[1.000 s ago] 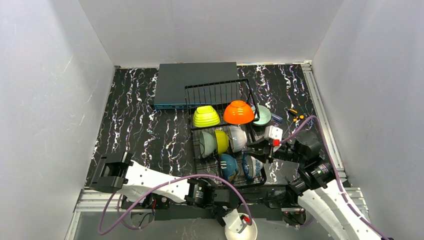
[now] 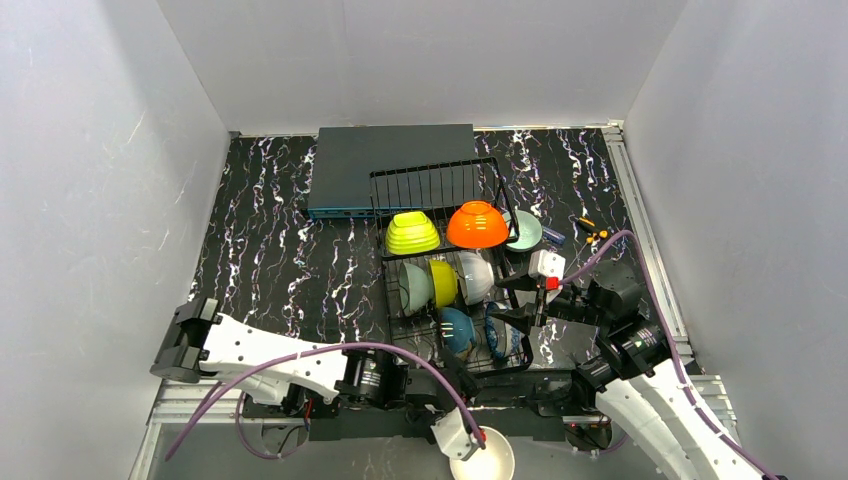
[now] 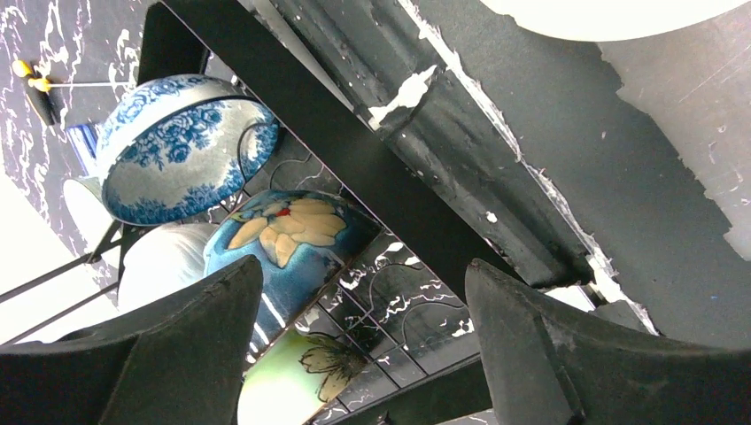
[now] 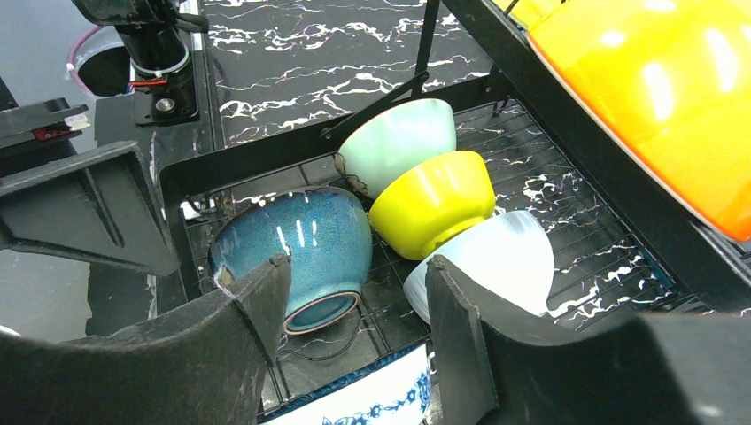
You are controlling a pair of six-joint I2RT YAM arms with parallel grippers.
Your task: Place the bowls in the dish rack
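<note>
The black dish rack (image 2: 388, 290) holds a blue flowered bowl (image 2: 457, 333), a blue-and-white bowl (image 2: 500, 340), a yellow bowl (image 2: 443, 283), a pale green bowl (image 2: 414, 288) and a white bowl (image 2: 474, 276). A lime bowl (image 2: 412, 233) and an orange bowl (image 2: 477, 225) occupy its upper tier. Close to the rack's front edge, my left gripper is open and empty, the flowered bowl beyond its fingers. My right gripper stands open over the blue-and-white bowl (image 4: 390, 398), not gripping it. A cream bowl (image 2: 484, 456) lies outside the rack, in front.
A pale green dish (image 2: 524, 231) sits right of the rack, with tools (image 2: 592, 230) farther right. Behind the rack lies a flat dark box (image 2: 392, 165). Open counter (image 2: 280, 260) extends to the left.
My left arm swung left from over the cream bowl, its gripper now by the rack's front. The right gripper's fingers have spread apart. The blue-and-white bowl appears slightly tilted differently.
</note>
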